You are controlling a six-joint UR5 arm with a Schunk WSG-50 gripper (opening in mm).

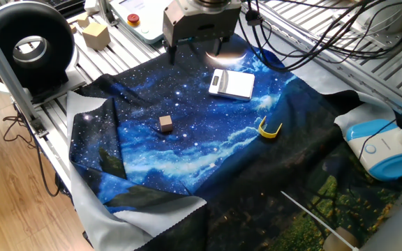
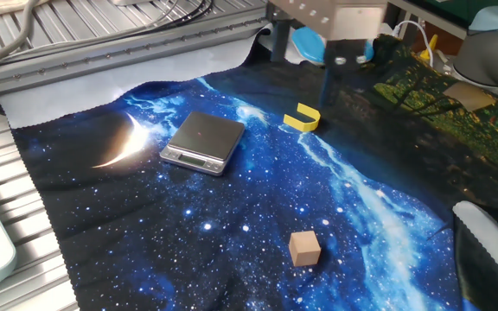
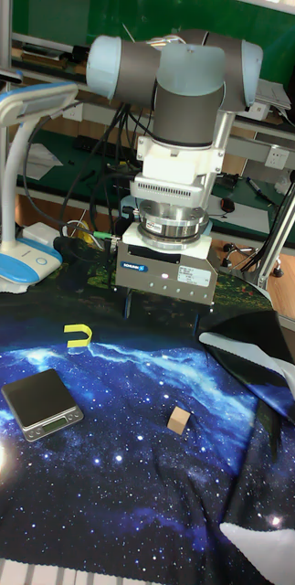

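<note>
My gripper (image 3: 162, 320) hangs above the cloth with its two fingers spread wide, open and with nothing between them. In exterior view 3 it is beyond the small wooden cube (image 3: 179, 420), well apart from it. That cube (image 2: 304, 249) rests alone on the starry blue cloth. A flat digital scale (image 2: 203, 142) with a dark, bare top lies on the same cloth. Near the blue cloud band sits a yellow U-shaped piece (image 1: 270, 127). In exterior view 2 this yellow piece (image 2: 303, 118) shows just below and beside the gripper, touching neither finger.
A white and blue lamp base (image 1: 380, 150) stands at the right in exterior view 1. Folded cloth (image 1: 117, 178) bunches up at the near left. Wooden blocks (image 1: 96, 36) lie on the rails near a black ring-shaped object (image 1: 30, 49). Cloth around the cube is clear.
</note>
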